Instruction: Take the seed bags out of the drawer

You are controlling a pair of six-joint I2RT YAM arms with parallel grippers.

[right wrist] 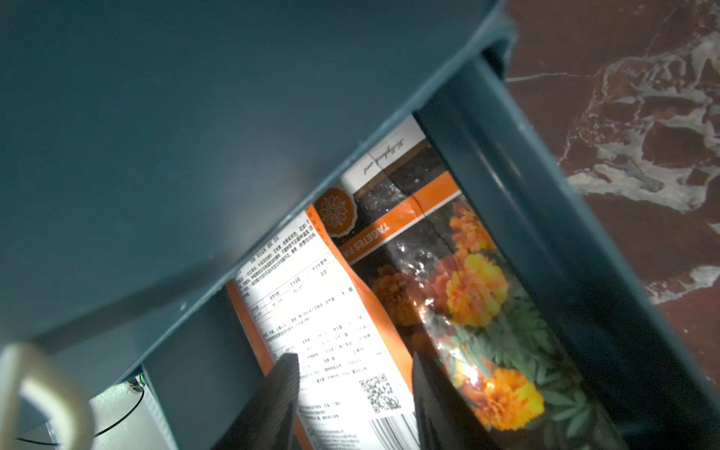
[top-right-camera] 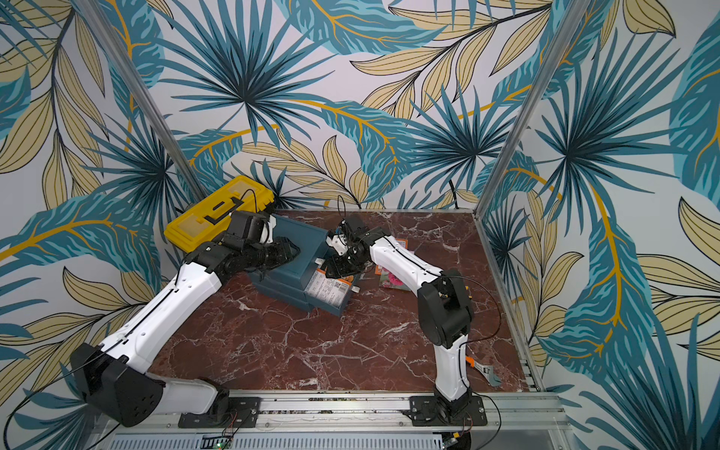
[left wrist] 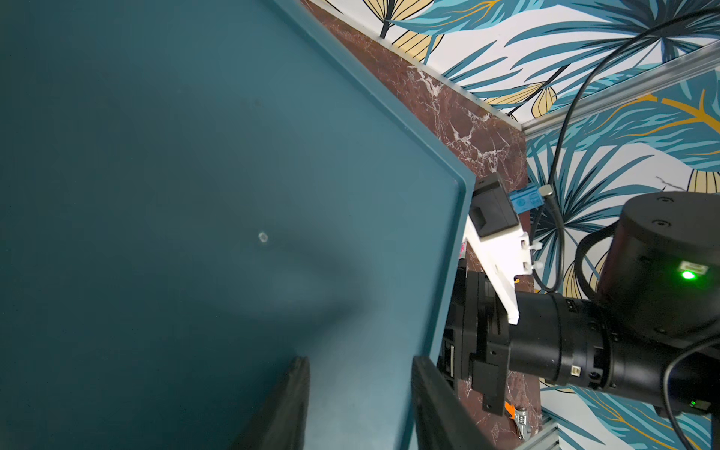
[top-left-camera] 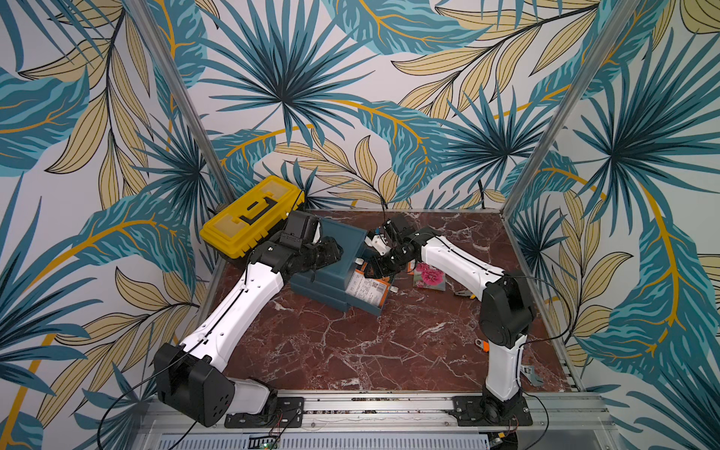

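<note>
A blue plastic drawer box [top-left-camera: 348,238] has its drawer pulled out, holding seed bags: a white-backed one [right wrist: 337,330] and a marigold one [right wrist: 472,292]. My left gripper is over the box top, its fingertips apart. My right gripper reaches into the drawer over the bags, fingertips apart in the right wrist view, with nothing seen held between them.
A yellow toolbox [top-left-camera: 247,213] stands at the back left. Right of the drawer lie flower packets [top-left-camera: 429,279]. An orange-handled wrench [top-left-camera: 482,345] lies at the front right, partly behind the arm. The front middle is clear.
</note>
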